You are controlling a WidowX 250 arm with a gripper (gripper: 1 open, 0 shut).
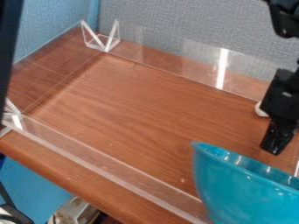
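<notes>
My black gripper (pixel 275 140) is at the right edge of the view, low over the wooden surface, its fingertips pointing down behind a large teal bowl (pixel 239 185). It looks shut, with nothing visible between its fingers. A small white object (pixel 263 108) is partly hidden behind the gripper.
The wooden surface (pixel 128 114) is clear across the middle and left, edged by transparent walls with white corner brackets (pixel 100 37). The bowl fills the lower right. Grey and blue padded walls stand behind.
</notes>
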